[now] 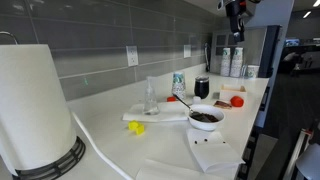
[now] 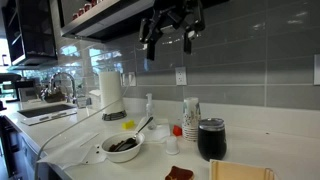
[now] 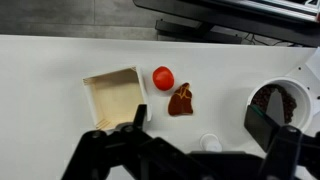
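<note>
High over the counter hangs my gripper (image 1: 236, 32), open and empty; in exterior view 2 its two fingers stand apart near the top. A white bowl (image 3: 254, 97) of dark contents sits on the counter, with a spoon (image 2: 145, 125) leaning in it. Below me in the wrist view are a light open box (image 3: 115, 98), a round red object (image 3: 163, 78) and a brown, irregular flat piece (image 3: 181, 100). A small white object (image 3: 210, 142) is partly hidden near my gripper. Nothing on the counter touches my fingers.
Along the wall stand a dark tumbler (image 2: 211, 139), a patterned cup (image 2: 191, 116) and a clear bottle (image 1: 150, 98). A paper towel roll (image 1: 38, 105) fills the left of exterior view 1. A yellow item (image 1: 136, 128) lies on the counter. An overhead shelf (image 2: 110, 22) runs above.
</note>
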